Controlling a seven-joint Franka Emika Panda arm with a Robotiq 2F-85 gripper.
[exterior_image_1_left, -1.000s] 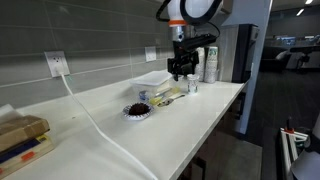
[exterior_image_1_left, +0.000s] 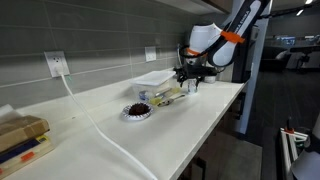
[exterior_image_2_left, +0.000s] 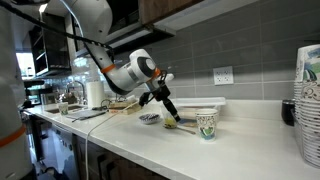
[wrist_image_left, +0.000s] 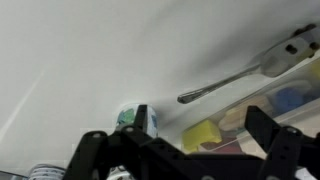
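My gripper is open above the counter, with nothing between its dark fingers. A spatula-like utensil (wrist_image_left: 225, 82) with a grey end lies across the white surface in the wrist view. Near its tip is a yellow object (wrist_image_left: 201, 135), beside a clear container (wrist_image_left: 285, 98) of coloured items. A patterned white cup (wrist_image_left: 138, 118) stands near one finger. In exterior view 2 the gripper (exterior_image_2_left: 164, 104) hangs above the utensil, left of the cup (exterior_image_2_left: 207, 123). From exterior view 1 the gripper (exterior_image_1_left: 184, 77) appears close to the cup (exterior_image_1_left: 193, 87).
A bowl with dark contents (exterior_image_1_left: 137, 110) sits nearer along the counter, and a white bin (exterior_image_1_left: 154, 80) stands against the wall. Tall cup stacks (exterior_image_2_left: 309, 105) rise at the far end. A white cable runs across the counter's front half (exterior_image_1_left: 165, 140).
The arm has come down toward the counter and reached further along it, bringing the gripper closer to the cup and utensil. Objects on the counter look unmoved.
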